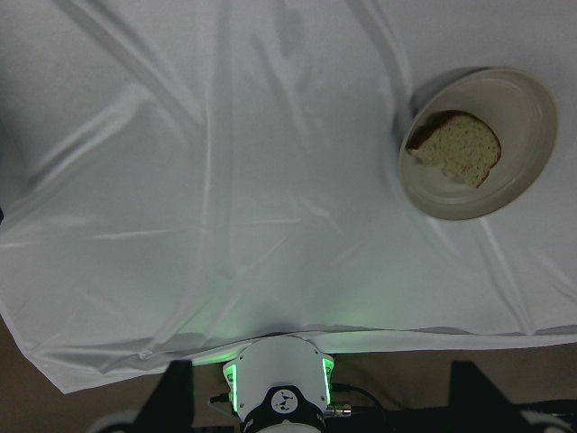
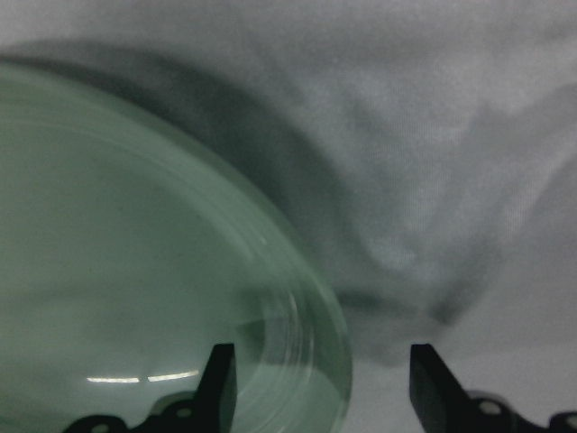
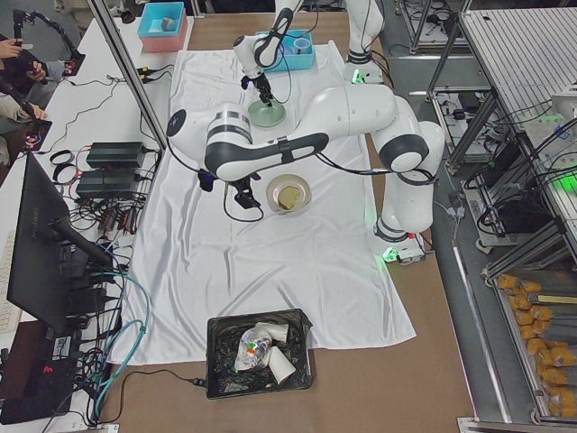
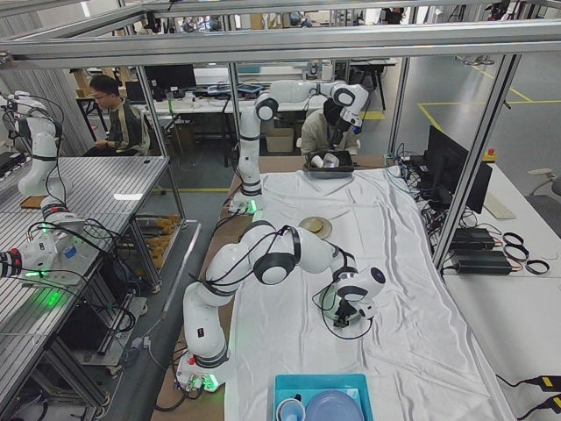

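A beige plate (image 1: 433, 189) holding a slice of bread (image 1: 460, 149) rests on the white cloth (image 1: 225, 162), at the right of the left wrist view. My left gripper (image 3: 243, 194) hangs above the cloth left of that plate; its fingers sit dark at the bottom of its wrist view, far apart, open and empty. A green plate (image 2: 135, 225) fills the left of the right wrist view. My right gripper is low over its edge, open, one finger either side of the rim.
A black bin (image 3: 225, 379) with trash stands at the cloth's near edge in the camera left view. A blue basin (image 4: 285, 386) with a plate and cup stands at the opposite end. A metal post and monitor border the cloth on one side.
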